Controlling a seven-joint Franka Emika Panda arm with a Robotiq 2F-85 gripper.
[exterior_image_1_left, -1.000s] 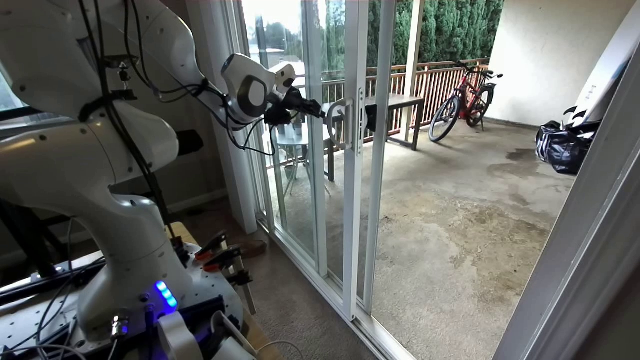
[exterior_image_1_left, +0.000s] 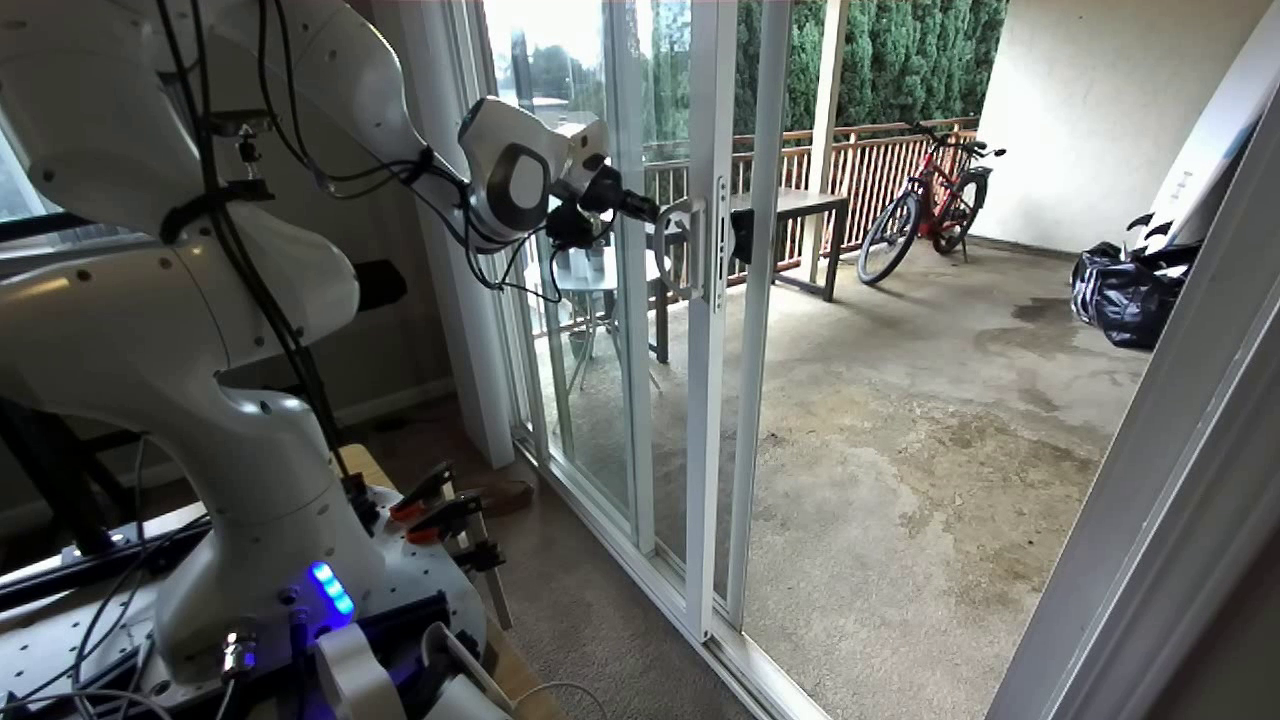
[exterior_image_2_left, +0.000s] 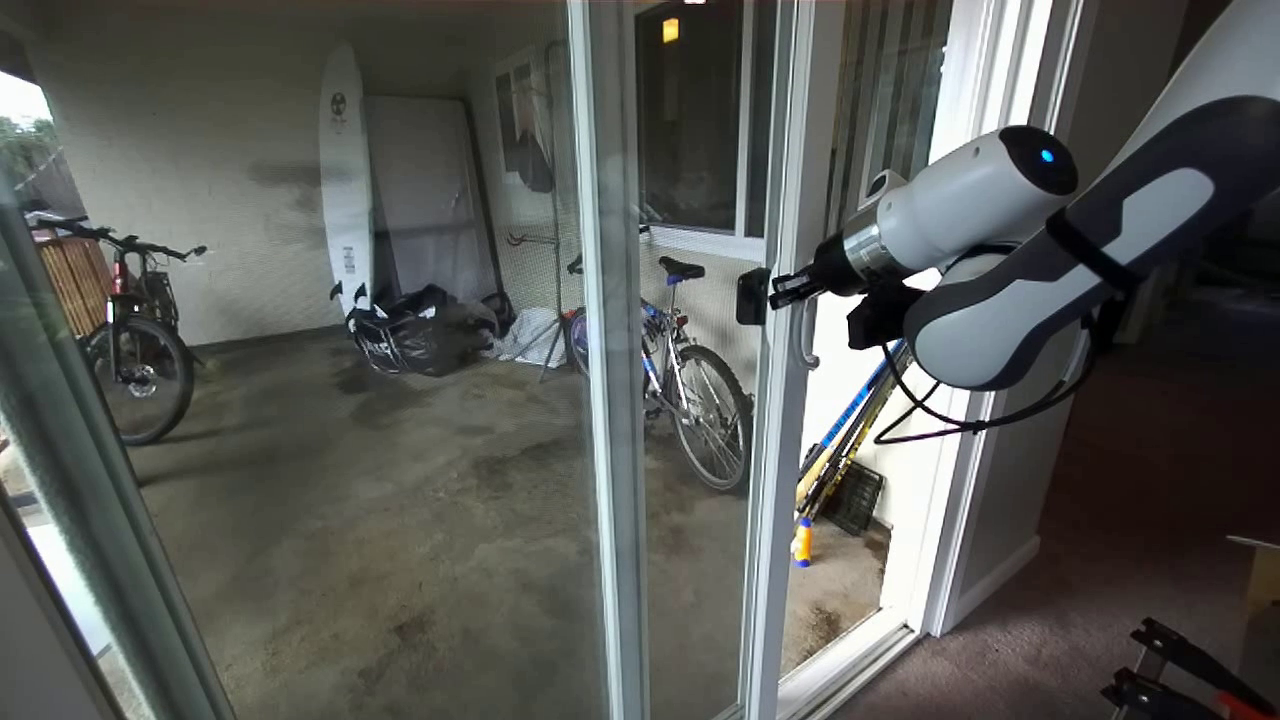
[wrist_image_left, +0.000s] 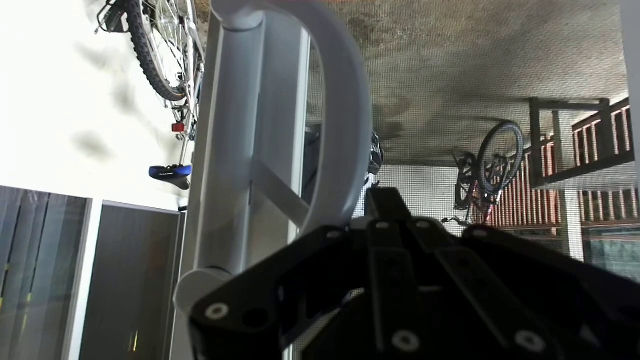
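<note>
The white curved handle (exterior_image_1_left: 661, 258) stands out from the upright edge of the sliding glass door (exterior_image_1_left: 703, 432). My gripper (exterior_image_1_left: 655, 211) is at the upper part of that handle, its fingers together and nothing visible between them. In the wrist view the grey handle (wrist_image_left: 355, 114) bows outward, and the black gripper lies along its outer curve, overlapping its lower part. Whether they touch, I cannot tell. From the other side, the gripper (exterior_image_2_left: 780, 292) points at the door edge, just above the handle (exterior_image_2_left: 806, 344).
Right of the door edge, the doorway gives onto a concrete patio (exterior_image_1_left: 888, 480). Outside stand a red bicycle (exterior_image_1_left: 930, 204), a table (exterior_image_1_left: 792, 202) and a black bag (exterior_image_1_left: 1128, 300). The floor track (exterior_image_1_left: 756, 678) runs along the threshold. Clamps (exterior_image_1_left: 450, 516) sit by the robot's base.
My arm has moved a little right, toward the door, and the gripper's tip sits slightly higher against the handle. The wrist has tilted. The door appears unmoved.
</note>
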